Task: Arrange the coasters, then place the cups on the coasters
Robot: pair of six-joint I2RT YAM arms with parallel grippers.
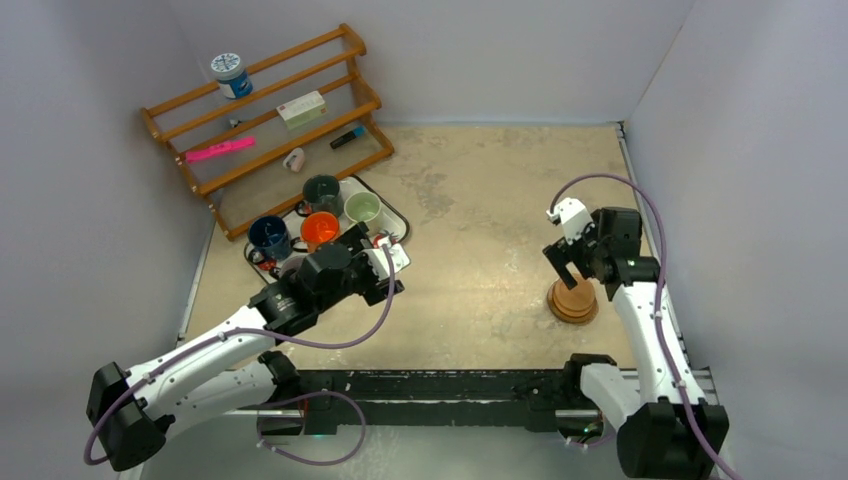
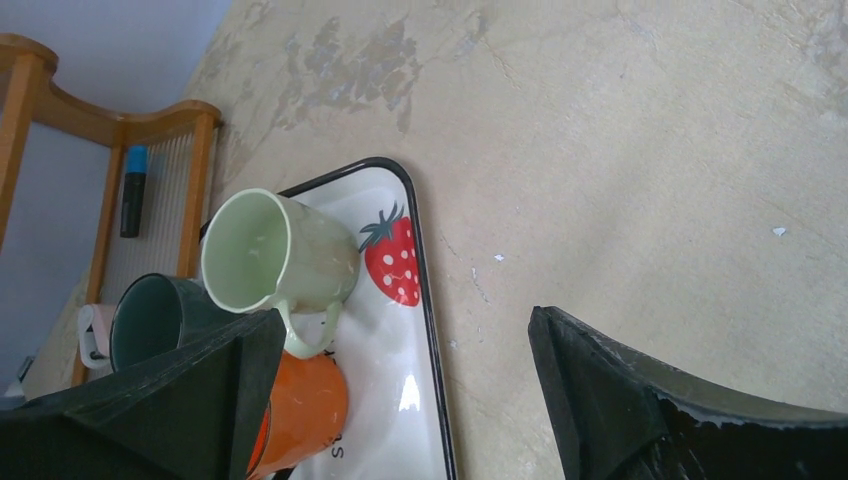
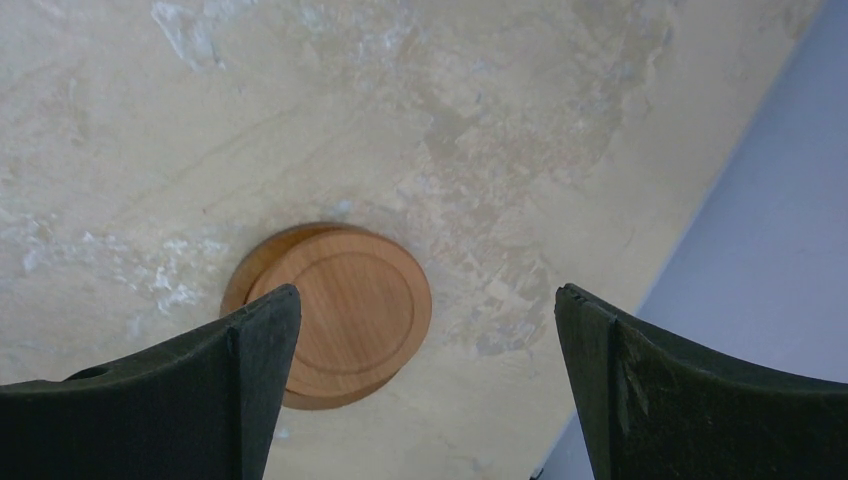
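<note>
Several cups stand on a white tray (image 1: 397, 220) with a dark rim: a pale green cup (image 1: 363, 208), an orange cup (image 1: 320, 228), a dark green cup (image 1: 322, 193) and a dark blue cup (image 1: 268, 236). A lilac-grey cup is mostly hidden under the left arm. Over the tray's near right side, my left gripper (image 1: 378, 262) is open and empty; its wrist view shows the pale green cup (image 2: 275, 255) beyond the left finger. Round wooden coasters (image 3: 350, 310) lie stacked on the table. Above them my right gripper stands open, nothing between its fingers.
A wooden rack (image 1: 262, 125) holding a blue jar (image 1: 231, 76), a box (image 1: 302, 109), a pink item (image 1: 220, 149) and a dark marker (image 1: 347, 138) rises behind the tray. The table (image 1: 470, 240) is bare between tray and coasters. A wall borders the right side.
</note>
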